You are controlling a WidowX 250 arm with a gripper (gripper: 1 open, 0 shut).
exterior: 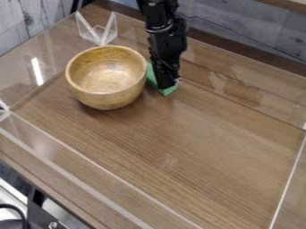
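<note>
The black arm reaches down from the top centre to my gripper (164,75), which is low over a green object (167,88) just right of a wooden bowl (106,78). The gripper looks shut; whether anything sits between its fingers is hidden at this size. The green object is partly covered by the gripper and lies close beside the bowl's right side.
The wooden tabletop (180,161) is clear across the front and right. A clear plastic stand (98,31) is at the back left. The table's edges show at left and back.
</note>
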